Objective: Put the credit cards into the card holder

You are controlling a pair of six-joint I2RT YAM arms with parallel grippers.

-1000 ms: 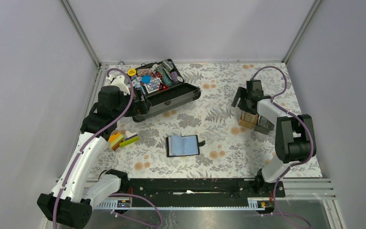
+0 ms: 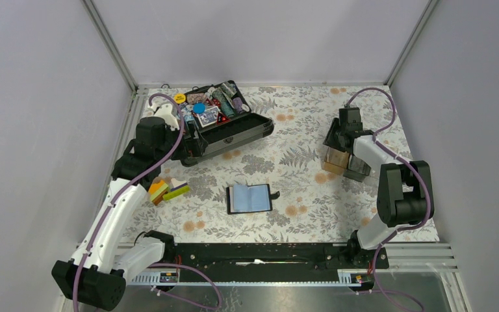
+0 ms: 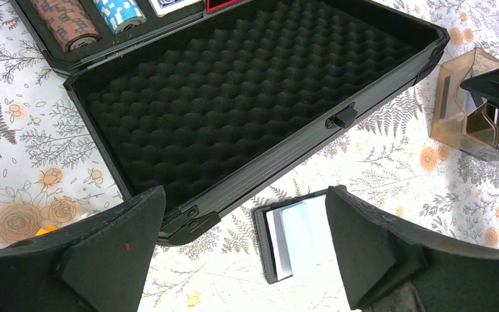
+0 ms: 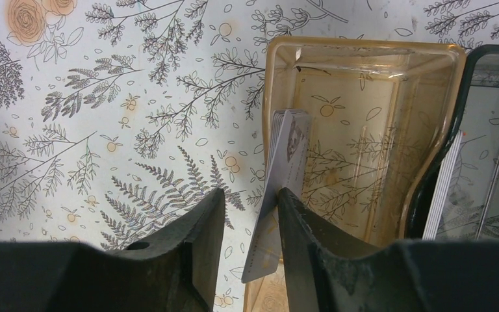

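Observation:
My right gripper is part open around a stack of white cards [image 4: 289, 149] leaning in the amber compartment [image 4: 429, 58] of a clear organizer, one finger touching the near card, the other slightly apart on the left. More cards [image 4: 445, 182] stand in the dark compartment beside it. The card holder [image 2: 250, 198], a black wallet with pale blue sleeves, lies open at the table's front middle. My left gripper hangs open and empty over the black case at the back left.
The black case [image 2: 230, 136] holds poker chips and decks at the back left. Yellow and orange blocks [image 2: 169, 192] lie at the front left, below the left arm. The table's middle is clear.
My right gripper has moved slightly right over the organizer. The left arm has moved slightly, and the card holder has not moved.

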